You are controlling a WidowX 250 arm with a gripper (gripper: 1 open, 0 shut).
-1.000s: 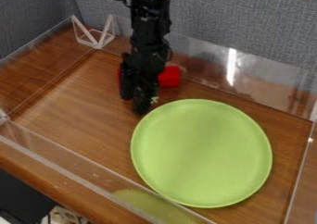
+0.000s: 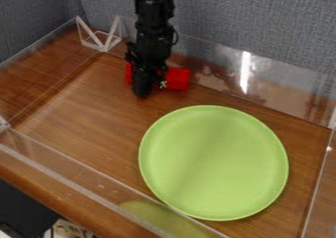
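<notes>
The black arm reaches down from the top to the back middle of the wooden board, where my gripper [image 2: 144, 83] is low over a red object [image 2: 176, 79]. The red object shows on both sides of the gripper, which hides its middle. The fingers are dark and small in the view, so I cannot see what, if anything, is between them. A large green round plate [image 2: 213, 163] lies at the front right of the board.
A white wire frame [image 2: 100, 35] stands at the back left. Clear plastic walls edge the board, with grey padded panels behind. The left part of the board [image 2: 73, 104] is bare.
My gripper has moved back and a little left, away from the green plate, over the last second. The red object looks little changed.
</notes>
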